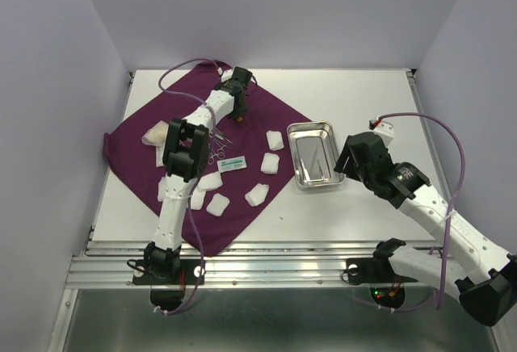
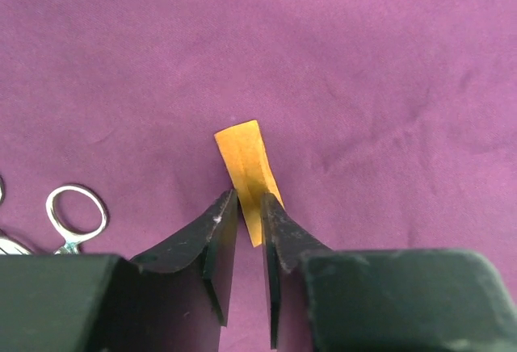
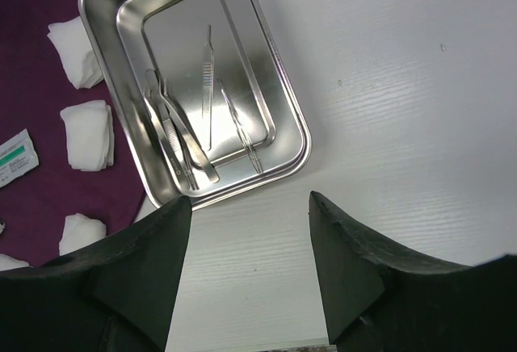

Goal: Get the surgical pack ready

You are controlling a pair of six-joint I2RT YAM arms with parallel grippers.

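Observation:
On the purple drape my left gripper has its fingertips close together over a small flat orange item, a narrow gap between them; whether it grips the item I cannot tell. Scissor handles lie to its left. A steel tray right of the drape holds several slender metal instruments. My right gripper stands open at the tray's near right corner, nothing between its fingers.
Several white gauze pads, a flat packet and a cream bundle lie on the drape. The white table is clear behind the tray.

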